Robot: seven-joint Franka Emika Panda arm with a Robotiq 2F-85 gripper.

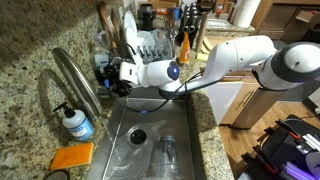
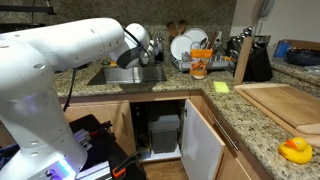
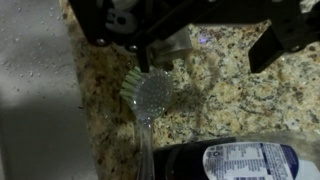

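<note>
At the back of the sink, near the faucet, my gripper (image 1: 108, 80) reaches down among items on the counter strip; the arm partly hides it. In the wrist view its two dark fingers stand well apart, the gripper open with no object clearly held. Close beside the left finger lies a dish brush (image 3: 150, 92) with pale green bristles and a clear handle. Below it in that view is a dark bottle with a white and blue label (image 3: 245, 160). A clear, glassy item (image 3: 172, 46) shows between the fingers, further back.
The metal faucet (image 1: 75, 75) arches close to the gripper's left. A soap bottle (image 1: 76, 122) and an orange sponge (image 1: 72, 157) stand along the wall. Inside the sink (image 1: 122, 165) is a clear container (image 1: 168, 158). Behind the arm is a loaded dish rack (image 1: 160, 45).
</note>
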